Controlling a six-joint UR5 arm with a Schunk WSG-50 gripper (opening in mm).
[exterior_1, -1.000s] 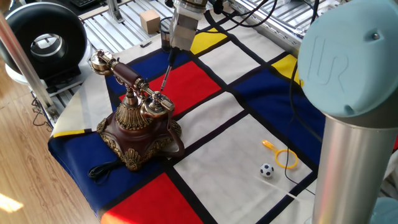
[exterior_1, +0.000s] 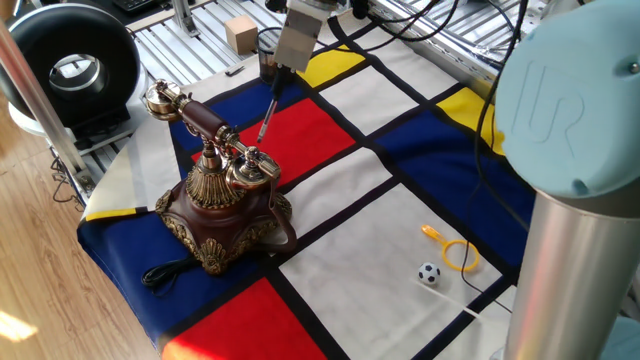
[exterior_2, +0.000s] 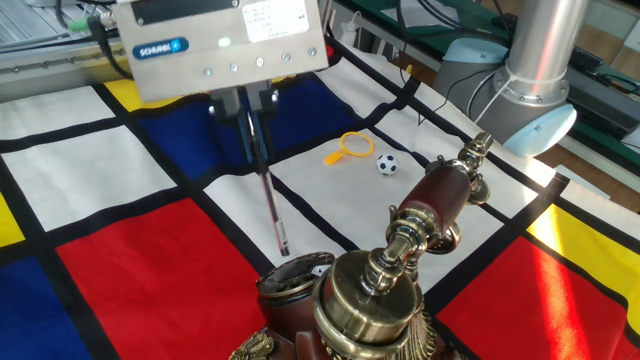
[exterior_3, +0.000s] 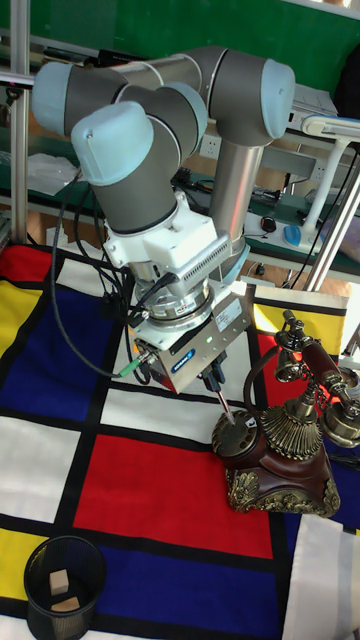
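Note:
A vintage telephone (exterior_1: 207, 185), dark red-brown with brass trim, stands upright on the patterned cloth, its handset (exterior_2: 437, 205) resting on the cradle. My gripper (exterior_2: 260, 158) is shut on a slim pen-like stick (exterior_2: 274, 220), which points down at a slant. The stick's tip is close to the telephone's round dial (exterior_2: 297, 272). From the third exterior view, the gripper (exterior_3: 217, 386) is just above and left of the dial (exterior_3: 235, 435). Whether the tip touches the dial, I cannot tell.
A small football (exterior_1: 429, 273) and a yellow hoop toy (exterior_1: 459, 254) lie on a white patch. A black mesh cup (exterior_3: 65, 576) holds wooden blocks. A dark cord (exterior_1: 165, 272) trails from the telephone. The red patch (exterior_2: 160, 270) is mostly bare.
The arm has shifted slightly, and the stick's tilt and tip position have changed a little near the dial. The stick stays in my gripper; the telephone has not moved.

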